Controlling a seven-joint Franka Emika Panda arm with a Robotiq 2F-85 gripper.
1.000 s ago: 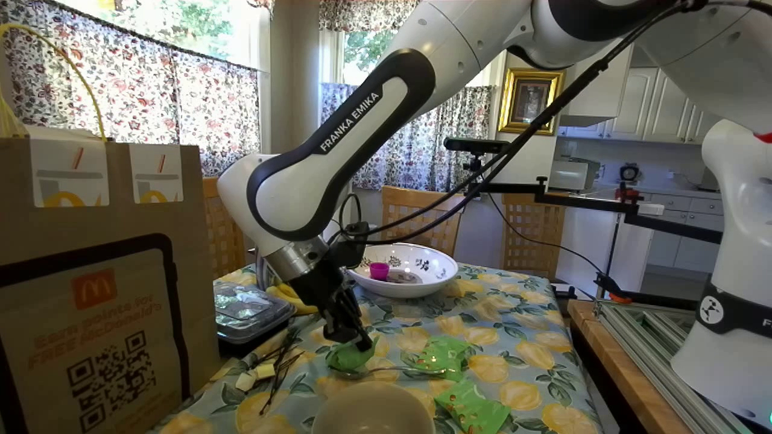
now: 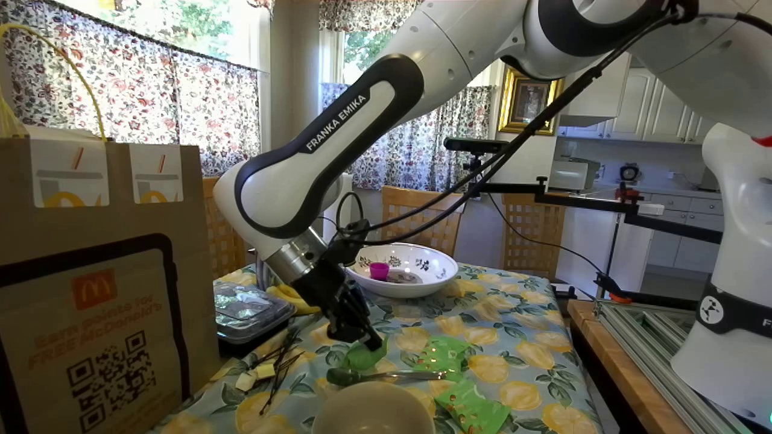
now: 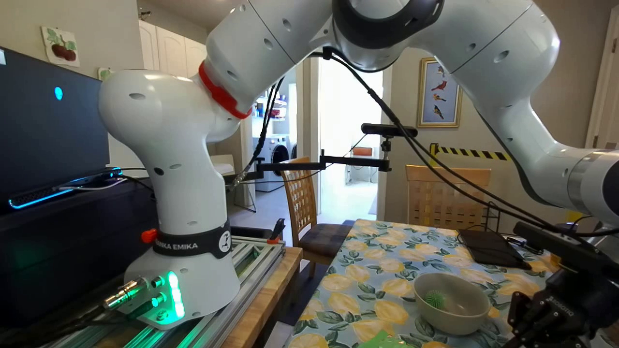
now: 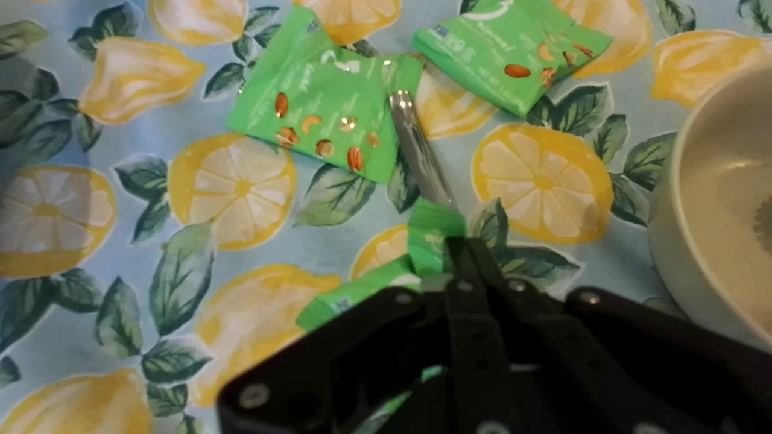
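My gripper is low over the tablecloth with its fingers shut. A crumpled green snack packet (image 4: 434, 235) is at its fingertips, an edge apparently pinched there; the arm hides much of it. In exterior view 1 that packet (image 2: 365, 354) sits beneath the fingers, beside the bowl of a metal spoon. The metal shaft (image 4: 420, 148) runs from the packet to a second green packet (image 4: 325, 101). A third packet (image 4: 514, 54) lies flat beside it. In front stands a pale bowl (image 4: 684, 210) with a spiky green ball (image 3: 435, 299) inside.
A large white bowl (image 2: 434, 271) holding a pink cup (image 2: 379, 270) stands farther back. A clear lidded container (image 2: 249, 311) and a paper bag (image 2: 108, 289) occupy one side. Thin dark sticks (image 2: 278, 365) lie near the bag. Open tablecloth stretches toward the robot base.
My gripper has shifted slightly right in exterior view 1, and the green packet beneath it has moved the same way. More of the spoon's bowl now shows.
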